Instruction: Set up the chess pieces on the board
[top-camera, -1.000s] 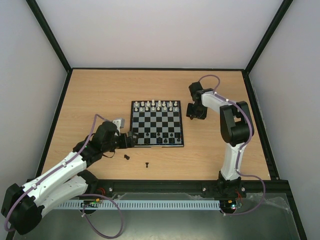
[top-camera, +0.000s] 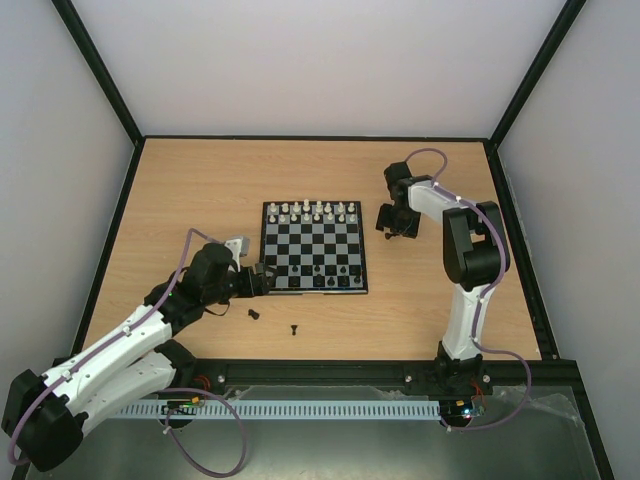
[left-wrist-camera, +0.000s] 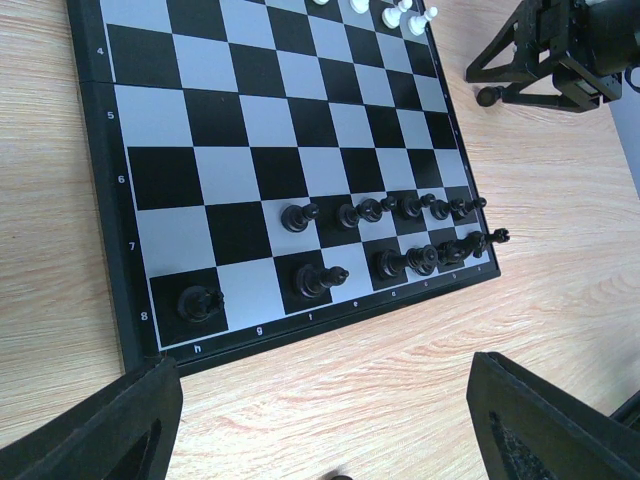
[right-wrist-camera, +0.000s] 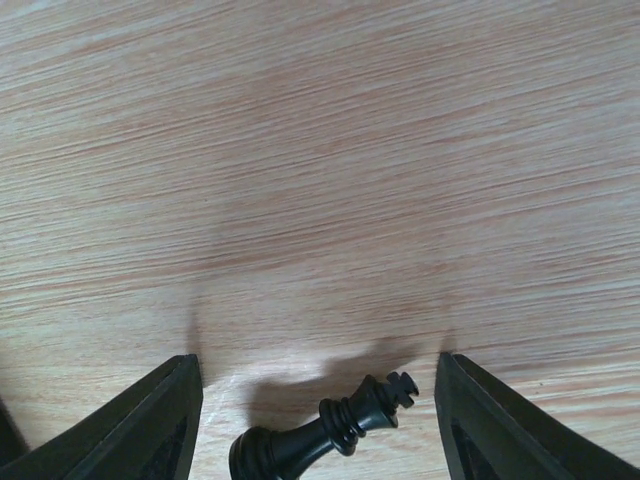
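A black king (right-wrist-camera: 325, 430) lies on its side on the bare wood, low between the parted fingers of my right gripper; it is not gripped. From above, that gripper (top-camera: 398, 228) is right of the chessboard (top-camera: 364, 260). My left gripper is open and empty beside the board's near left edge. Two full rows of white pieces (top-camera: 307, 209) stand at the far end. Several black pieces are upright on the near two rows, among them one on the corner square (left-wrist-camera: 201, 303) and one pawn (left-wrist-camera: 298, 217) in front.
Loose black pieces lie on the table in front of the board, one (top-camera: 253, 314) near the left gripper and another (top-camera: 294, 329) nearer the front edge. The board's middle rows are empty. Bare table surrounds the board at the back and right.
My right gripper has shifted slightly to the right over the last second, with a small move toward the back. The left arm and the board look unchanged.
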